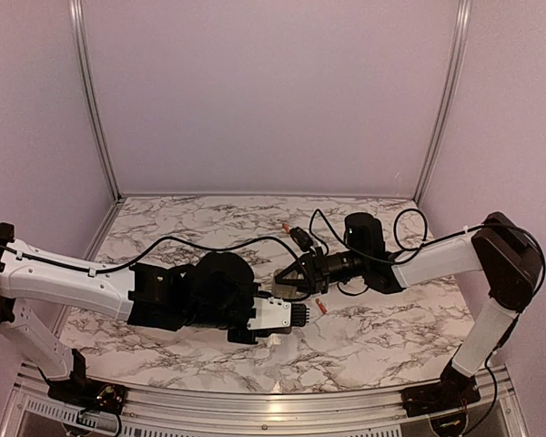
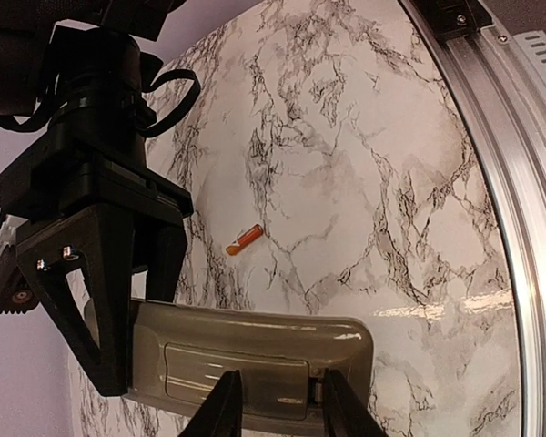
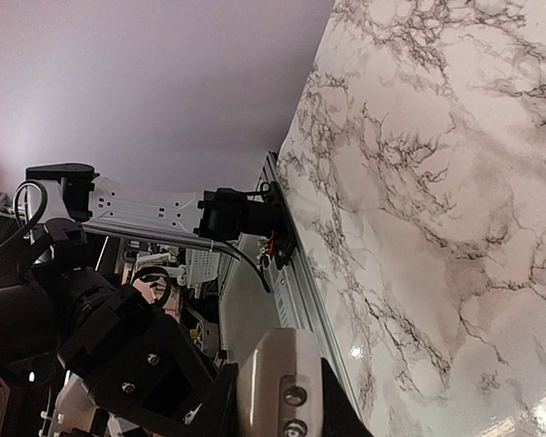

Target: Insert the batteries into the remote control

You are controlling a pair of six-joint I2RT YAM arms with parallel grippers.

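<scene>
The grey translucent remote (image 2: pixel 209 337), its back with a battery compartment facing the left wrist camera, is held in the air by my right gripper, whose black fingers clamp its left end. My left gripper is at the compartment's right end, its fingertips close together; whatever sits between them is hard to make out. In the top view the two grippers meet at the middle, mostly hiding the remote. An orange battery (image 2: pixel 246 238) lies on the table beyond, also seen in the top view (image 1: pixel 321 306).
A second small orange battery (image 1: pixel 286 228) lies farther back. The marble table (image 1: pixel 182 218) is otherwise mostly clear, bounded by walls and a metal rail (image 2: pixel 491 182) along the front.
</scene>
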